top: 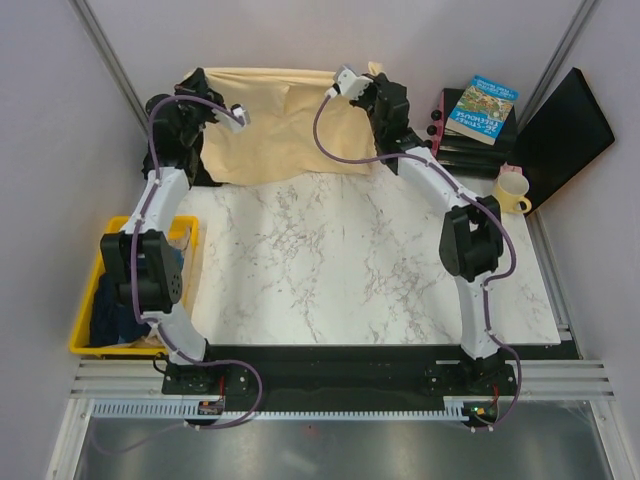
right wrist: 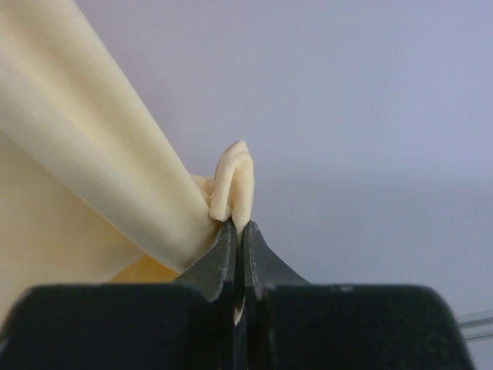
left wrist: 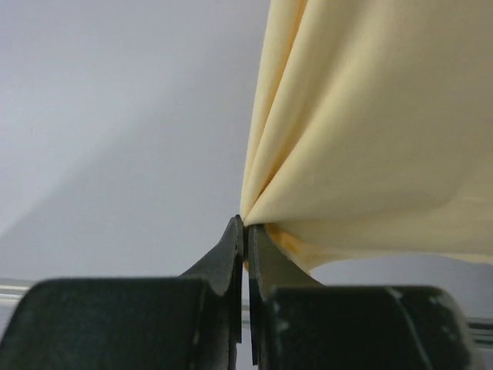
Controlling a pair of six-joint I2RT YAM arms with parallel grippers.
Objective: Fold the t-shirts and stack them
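A cream t-shirt (top: 280, 130) hangs stretched between my two grippers at the back of the table. My left gripper (top: 195, 82) is shut on its left end; in the left wrist view the fingertips (left wrist: 234, 245) pinch gathered, folded cloth. My right gripper (top: 368, 82) is shut at the other end, where in the right wrist view a small tuft of the shirt (right wrist: 235, 181) stands up from between the closed fingertips.
A yellow bin (top: 85, 340) with dark and light cloth is at the left, with dark cloth behind my left arm. At the right stand a black box with a book (top: 482, 108), a cream mug (top: 508, 187) and a black screen (top: 568, 135). The central table (top: 330, 270) is clear.
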